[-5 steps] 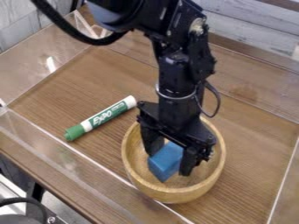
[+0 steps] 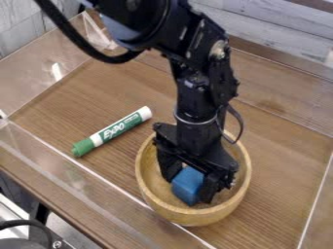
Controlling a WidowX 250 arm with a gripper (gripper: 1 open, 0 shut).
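Observation:
My black gripper (image 2: 194, 167) reaches down into a round wooden bowl (image 2: 156, 199), its fingers around and over a blue block (image 2: 188, 186). The block sits low in the bowl, partly covered by the gripper. Whether the fingers grip it is hard to tell.
A green and white EXPO marker (image 2: 112, 131) lies left of the bowl on the wooden tray floor (image 2: 78, 107). Clear walls edge the tray. The floor right of the bowl and behind the marker is free.
The gripper has shifted slightly down over the blue block, which now shows less and sits a little differently in the bowl. The marker is unmoved.

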